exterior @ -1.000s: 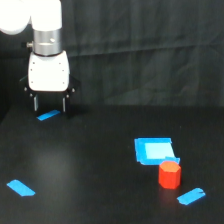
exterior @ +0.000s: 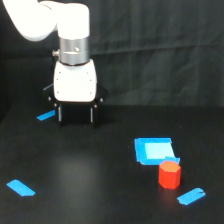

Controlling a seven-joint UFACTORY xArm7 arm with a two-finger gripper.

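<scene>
My white arm comes down from the upper left, and its gripper (exterior: 76, 118) points downward with its two dark fingers (exterior: 93, 115) well apart. Nothing shows between them. Just left of the gripper is a short blue strip (exterior: 46, 115) on the dark table. Toward the right sits a red six-sided block (exterior: 169, 175). A blue square piece with a pale centre (exterior: 156, 151) lies right behind it; whether the two touch is hard to tell.
Another blue strip (exterior: 21, 188) lies at the front left, and a further blue strip (exterior: 191, 196) at the front right, near the red block. The middle of the black table (exterior: 95, 175) is bare. A dark curtain (exterior: 160, 55) hangs behind.
The arm and gripper have moved to the right, away from the far-left blue strip that appeared between the fingers before. The strips, square and red block look unmoved.
</scene>
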